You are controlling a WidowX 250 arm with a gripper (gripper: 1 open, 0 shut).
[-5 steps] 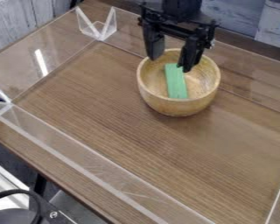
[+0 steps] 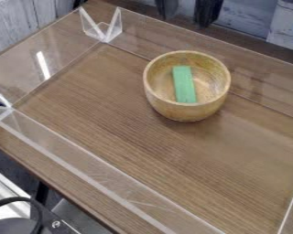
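Note:
A round tan bowl (image 2: 164, 95) sits on the wooden table toward the back, slightly right of centre. A green rectangular block (image 2: 183, 84) lies inside it, lengthwise front to back. Only dark parts of my gripper (image 2: 189, 11) show at the top edge above the bowl, mostly cut off by the frame, so its fingers' state is unclear there.
A clear plastic piece (image 2: 100, 26) stands at the back left. White objects show at the back right corner. The front and middle of the wooden table (image 2: 149, 174) are clear. A dark cable and metal part sit at the lower left corner.
My gripper has risen up and away from over the bowl, nearly out of the top of the view. The green block remains in the bowl.

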